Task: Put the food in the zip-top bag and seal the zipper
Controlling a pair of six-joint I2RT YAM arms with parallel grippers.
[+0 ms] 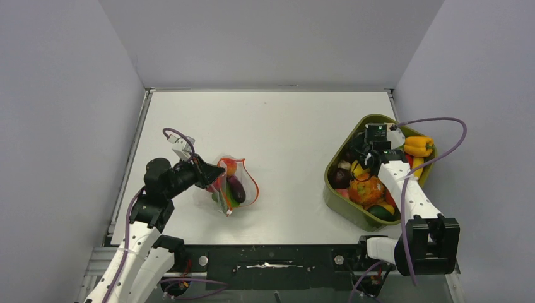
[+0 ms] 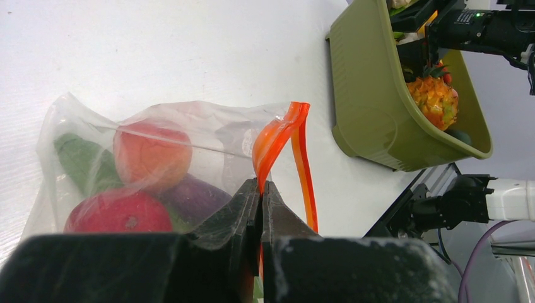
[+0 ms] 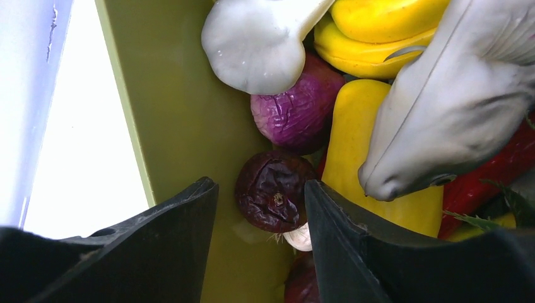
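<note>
A clear zip top bag (image 1: 251, 180) with an orange-edged mouth lies at left on the table. Inside are a purple eggplant (image 1: 236, 188), an orange-red round fruit (image 2: 151, 151), a red fruit (image 2: 120, 213) and something green. The bag's orange rim (image 2: 275, 145) runs down between the fingertips of my left gripper, which is shut on it. Over the green bin, my right gripper is open. A dark, wrinkled round fruit (image 3: 276, 190) shows between and below its fingers, which hold nothing.
The green bin (image 1: 353, 211) at right is full of play food: a spiky orange fruit (image 1: 366, 189), yellow peppers (image 1: 418, 146), a purple onion (image 3: 299, 107) and a grey mushroom. Its wall (image 3: 135, 120) stands close beside my right gripper. Mid-table is clear.
</note>
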